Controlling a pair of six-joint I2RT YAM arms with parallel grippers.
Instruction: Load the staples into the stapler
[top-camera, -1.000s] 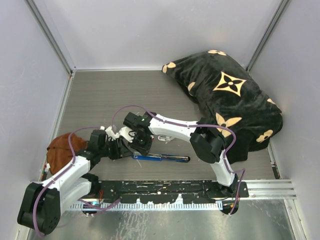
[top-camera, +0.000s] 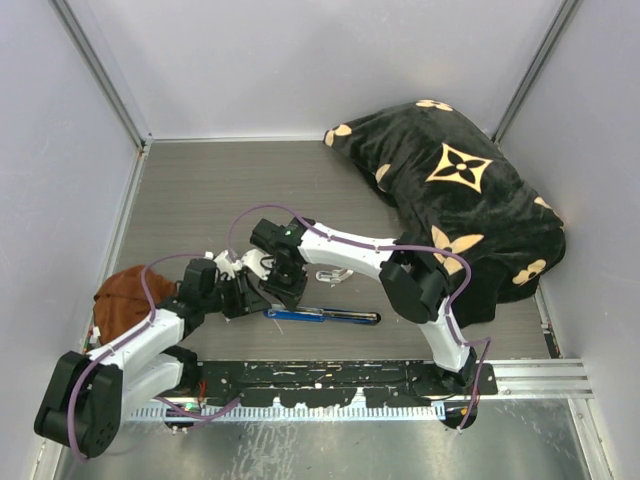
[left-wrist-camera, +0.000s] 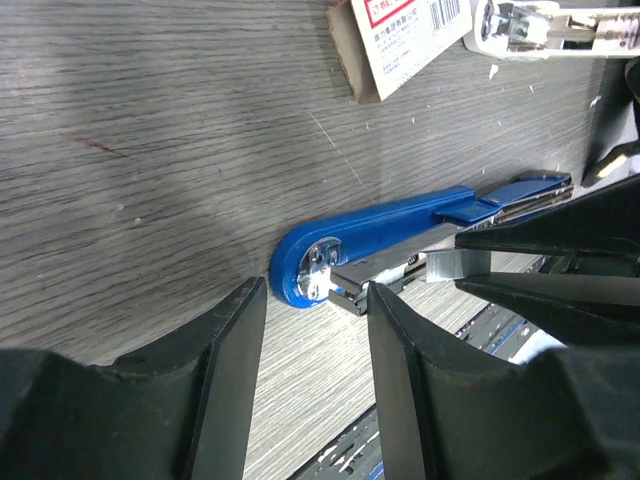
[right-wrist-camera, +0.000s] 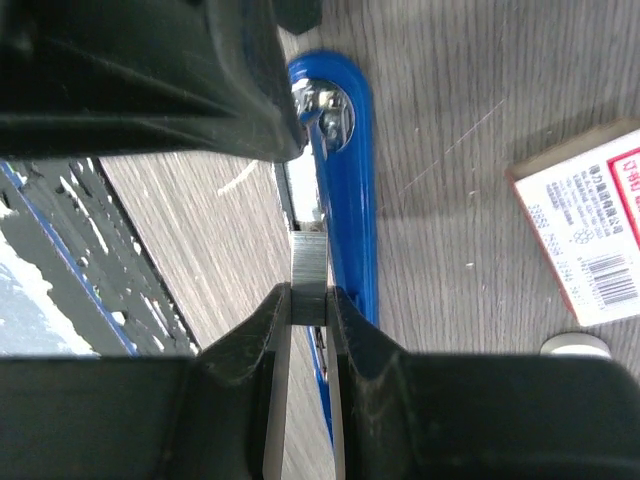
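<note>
The blue stapler (top-camera: 345, 316) lies opened out flat on the table; its rounded end with a metal plate (left-wrist-camera: 314, 265) shows in the left wrist view. My right gripper is shut on a short silver staple strip (right-wrist-camera: 309, 262), held right over the stapler's metal channel (right-wrist-camera: 304, 185). Whether the strip touches the channel I cannot tell. In the left wrist view the same strip (left-wrist-camera: 458, 264) shows between the right fingers. My left gripper stands open at the stapler's rounded end, the tip of the channel near its right finger, nothing gripped.
A staple box (right-wrist-camera: 598, 225) with a barcode lies beside the stapler, and a white object (left-wrist-camera: 555, 30) is close to it. A brown cloth (top-camera: 130, 305) sits at the left, a large dark cushion (top-camera: 460, 200) at the right. The back of the table is clear.
My right gripper has shifted slightly to the right over the stapler, and the left arm has moved only a touch. The stapler looks unmoved.
</note>
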